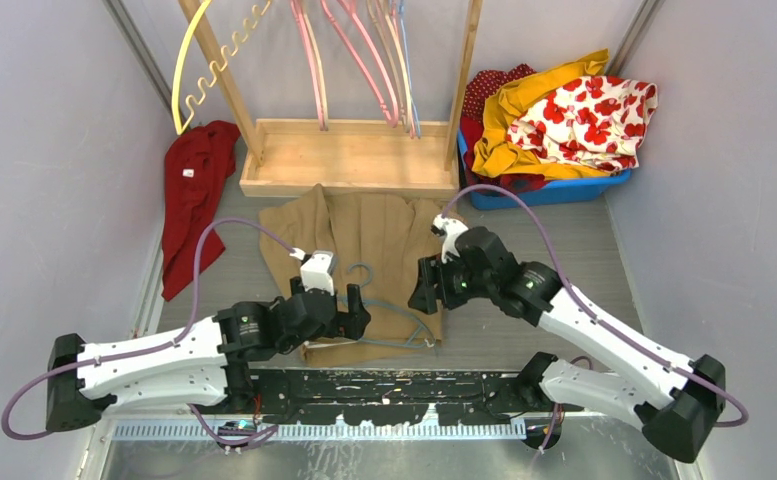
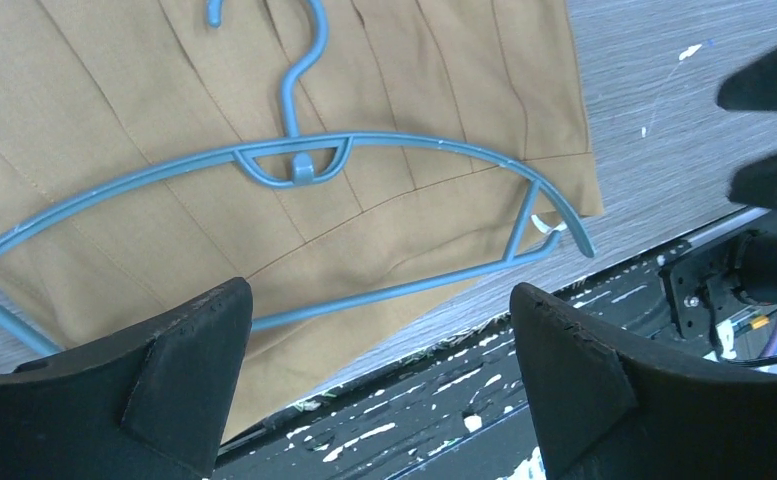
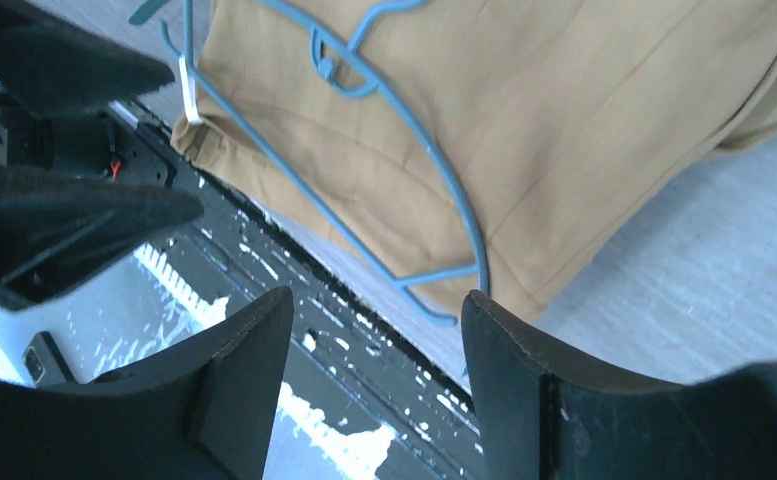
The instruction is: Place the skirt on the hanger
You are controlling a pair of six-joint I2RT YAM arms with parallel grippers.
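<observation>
The tan skirt (image 1: 384,225) lies spread flat on the floor, its waist edge toward me. A blue hanger (image 1: 401,307) rests on top of it near that edge, hook pointing away. In the left wrist view the hanger's arched bar (image 2: 414,138) and straight lower bar (image 2: 384,292) both cross the cloth. My left gripper (image 1: 352,312) is open above the left half of the hanger, holding nothing. Open and empty too, my right gripper (image 1: 426,287) hovers over the hanger's right part; in the right wrist view the skirt's corner (image 3: 524,290) shows just beyond its fingers.
Behind the skirt stands a wooden rack (image 1: 349,186) with several hangers. A blue bin (image 1: 564,192) full of clothes is at the back right, and a dark red garment (image 1: 192,200) lies at left. Floor right of the skirt is clear.
</observation>
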